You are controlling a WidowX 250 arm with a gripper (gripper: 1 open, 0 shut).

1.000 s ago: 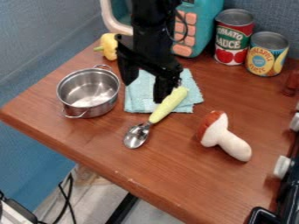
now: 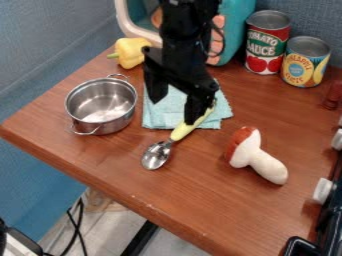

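My black gripper (image 2: pixel 179 100) is low over the light blue cloth (image 2: pixel 166 114), at the upper end of a spoon's yellow handle (image 2: pixel 193 123). The spoon's metal head (image 2: pixel 156 155) rests on the wooden table (image 2: pixel 114 170). The fingers are dark and overlap the handle, so whether they are shut on it is hard to make out.
A steel pot (image 2: pixel 100 105) stands at left. A mushroom toy (image 2: pixel 258 160) lies to the right. Behind are two cans (image 2: pixel 267 42) (image 2: pixel 306 61), a yellow toy (image 2: pixel 128 52) and a teal toy kitchen. A black appliance (image 2: pixel 323 225) edges the right side.
The gripper has moved down and a little forward over the spoon's handle, covering more of its upper end. The spoon and other objects look unmoved.
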